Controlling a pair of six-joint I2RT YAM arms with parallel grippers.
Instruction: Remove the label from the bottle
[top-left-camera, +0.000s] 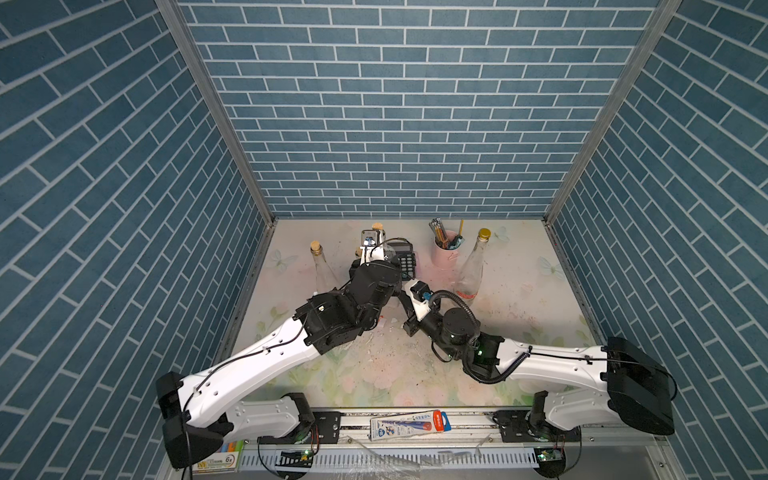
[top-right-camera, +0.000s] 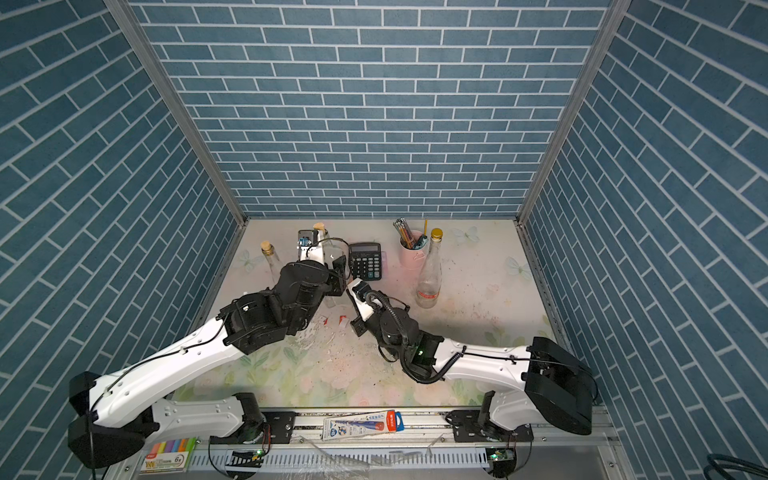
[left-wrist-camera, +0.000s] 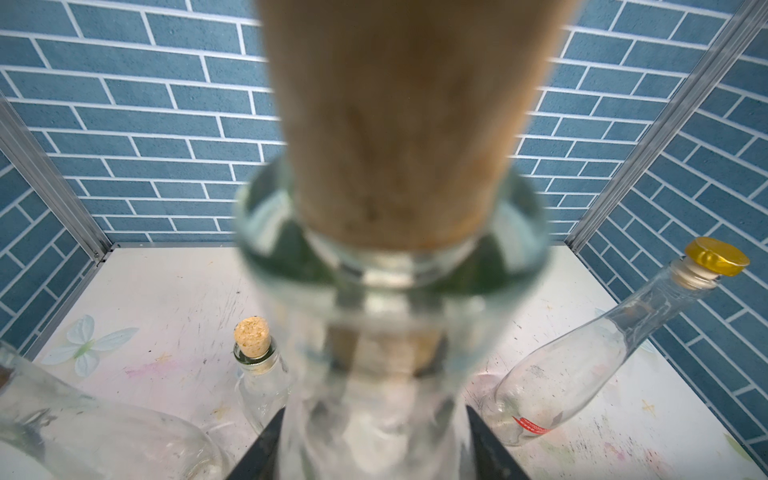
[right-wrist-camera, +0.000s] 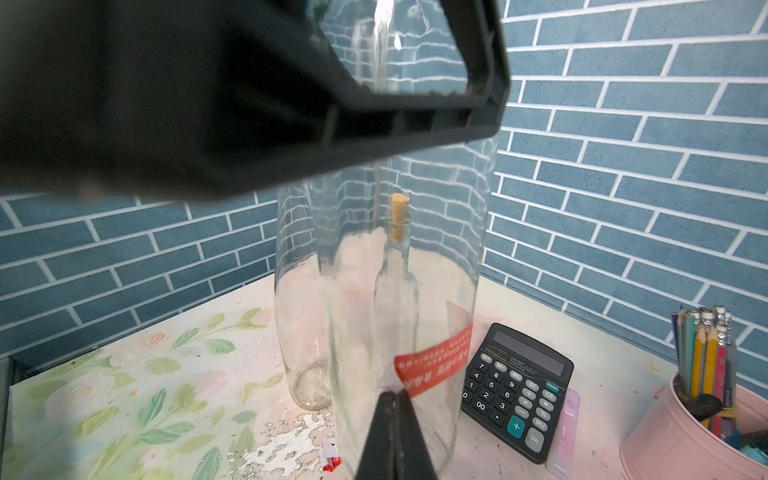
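Observation:
A clear glass bottle with a cork (left-wrist-camera: 408, 120) fills the middle of the left wrist view. My left gripper is shut around the neck of this bottle (left-wrist-camera: 376, 376), one finger on each side. In the right wrist view, the red label (right-wrist-camera: 436, 361) curves around the lower part of the bottle (right-wrist-camera: 360, 304). My right gripper is shut, its fingertips close together by the label's lower left corner. I cannot tell whether any label edge is between them. Part of my left gripper covers the upper left of that view.
A gold-capped bottle (top-right-camera: 429, 276) stands to the right, near a pink pencil cup (top-right-camera: 413, 254) and a calculator (top-right-camera: 365, 261). Corked bottles stand left and behind, one (top-left-camera: 321, 268) at the left. Red scraps (top-right-camera: 342, 320) lie on the table. The front right is clear.

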